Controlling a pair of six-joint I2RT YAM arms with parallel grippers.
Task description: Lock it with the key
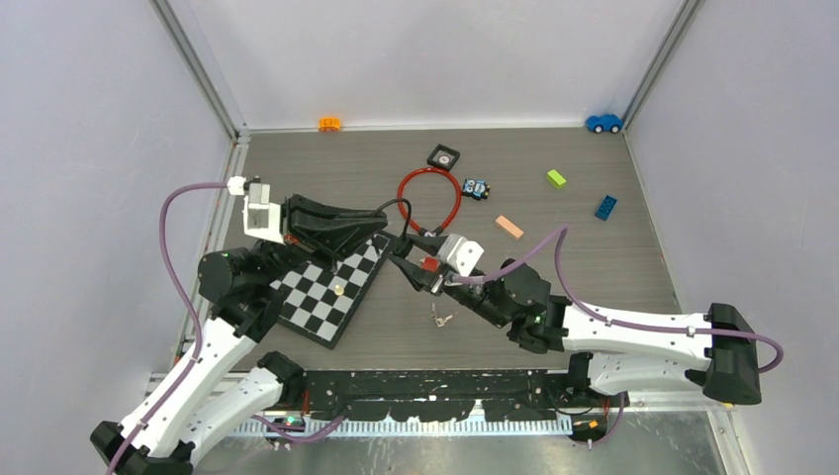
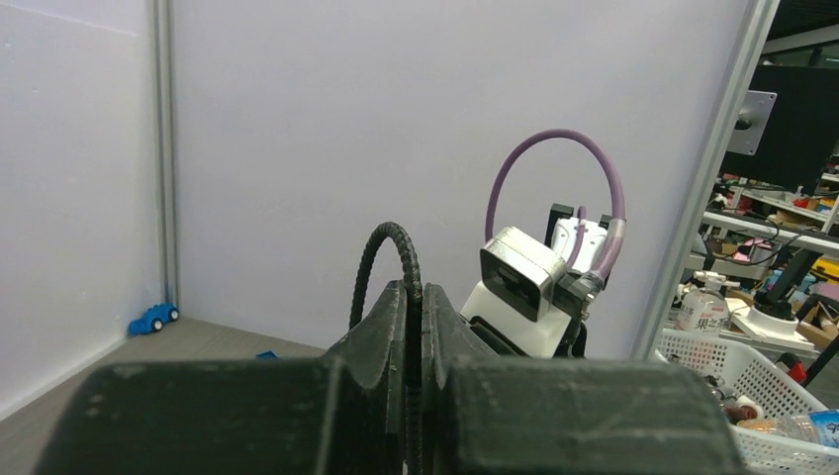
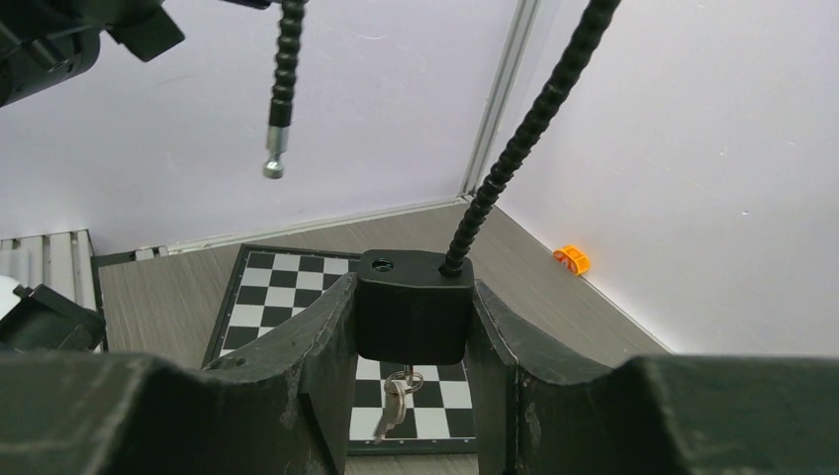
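My left gripper (image 1: 384, 220) is shut on the black cable (image 2: 413, 336) of the lock. The cable's free end with its metal tip (image 3: 274, 163) hangs down from it, apart from the lock. The black lock body (image 3: 414, 315) stands upright between the fingers of my right gripper, which press against its two sides. An empty round hole shows in its top beside the fixed end of the cable. Small keys on a ring (image 3: 396, 398) show just below the body, and seem to hang from it. Other keys (image 1: 441, 317) lie on the table.
Beneath the arms lies a checkered board (image 1: 324, 298). A red cable lock (image 1: 457, 201), a black square piece (image 1: 443, 157), a blue-and-black piece (image 1: 476, 189) and small blocks lie behind. The table right of the board's front is mostly clear.
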